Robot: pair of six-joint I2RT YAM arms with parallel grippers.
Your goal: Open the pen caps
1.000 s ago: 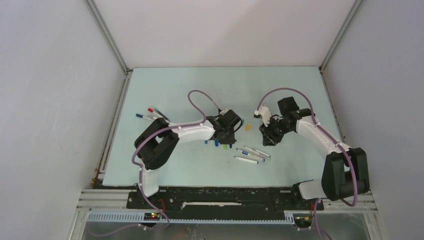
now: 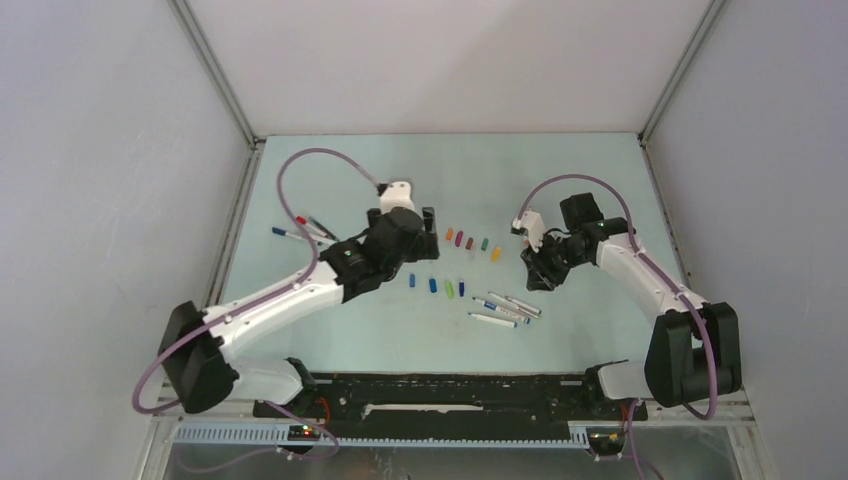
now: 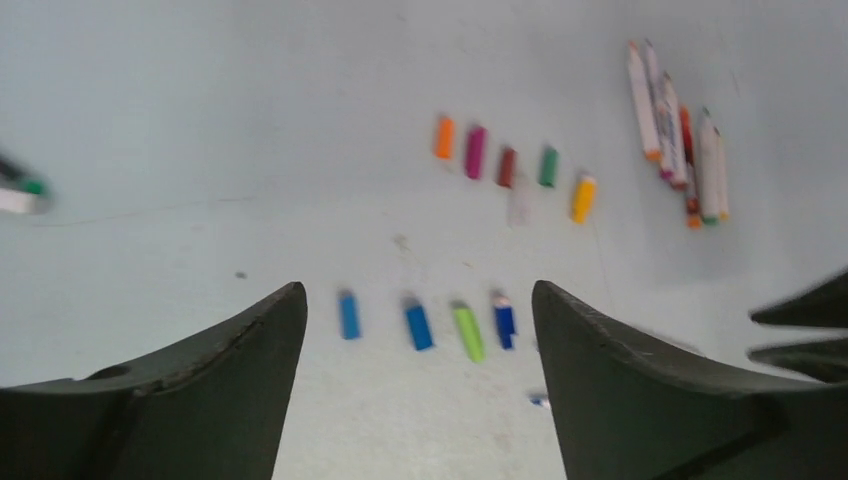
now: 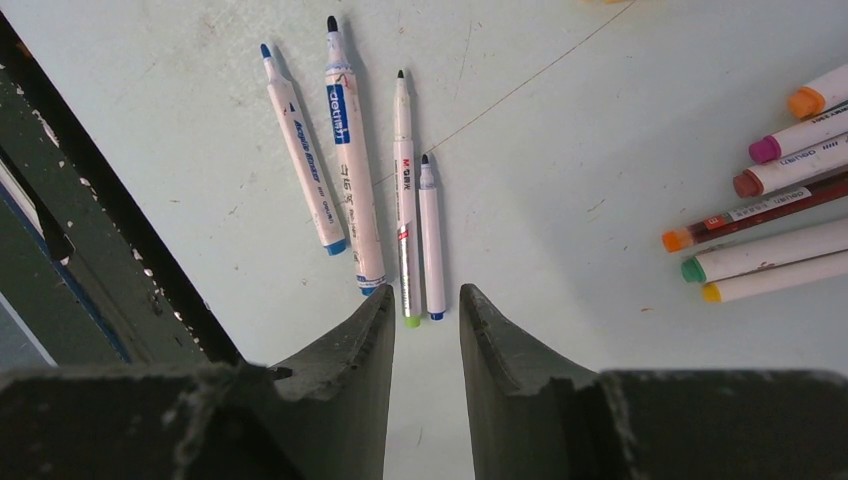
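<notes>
Loose caps lie in two rows, among them an orange cap (image 3: 443,137), a yellow cap (image 3: 583,197), a blue cap (image 3: 349,315) and a lime cap (image 3: 467,331). Over the table left of centre, my left gripper is open and empty. My right gripper is part open above the right side, nothing between its fingers. Beyond its fingertips lie uncapped markers with bare tips, including a thick white marker (image 4: 355,180) and a thin green-ended pen (image 4: 405,200). At the far left lie a blue-ended pen (image 2: 287,233), a red-ended pen (image 2: 304,221) and a dark pen (image 2: 322,229).
A bundle of coloured pens (image 4: 770,210) lies to one side of the right gripper; the right arm mostly hides it from above. A dark rail (image 2: 450,395) borders the near edge. The back of the table (image 2: 450,165) is clear.
My left arm has risen and swung left, away from the caps, uncovering several in the upper row. The right arm has barely moved. The markers look unmoved.
</notes>
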